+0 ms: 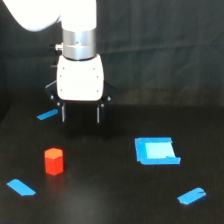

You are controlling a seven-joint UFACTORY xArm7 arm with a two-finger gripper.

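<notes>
A red hexagonal block (54, 161) rests on the dark table at the left of the camera view. On the right side lies a white square (157, 151) framed by blue tape (141, 153). My gripper (81, 116) hangs behind and above the block, slightly to its right in the picture. Its two thin fingers stand apart, open, with only empty space visible between them.
Loose blue tape strips lie at the front left (20, 187), front right (191, 196) and back left (48, 114). Bare dark table separates the block from the taped square. A dark curtain (160, 60) hangs behind.
</notes>
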